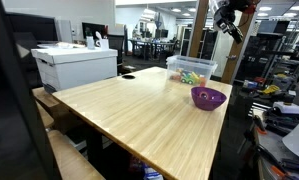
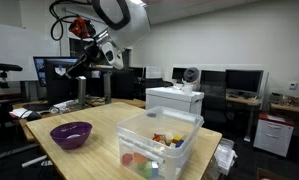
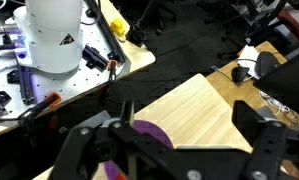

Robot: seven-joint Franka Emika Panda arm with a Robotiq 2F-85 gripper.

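Observation:
A purple bowl [image 1: 208, 99] rests on the light wooden table, with something small inside it. The same bowl [image 3: 149, 135] shows at the bottom of the wrist view, partly covered by my fingers [image 3: 264, 140]. Raised well above the table, my gripper has its dark fingers spread apart, and nothing shows between them. In exterior view 2 the bowl [image 2: 71, 137] stands to the left of a clear plastic bin [image 2: 161, 135]. The bin holds several colourful items.
The wooden table [image 1: 139, 105] has a wide bare stretch beside the bowl. A dark round object [image 1: 128, 76] lies near its far edge. A white cabinet [image 1: 79, 68], monitors and chairs stand beyond the table.

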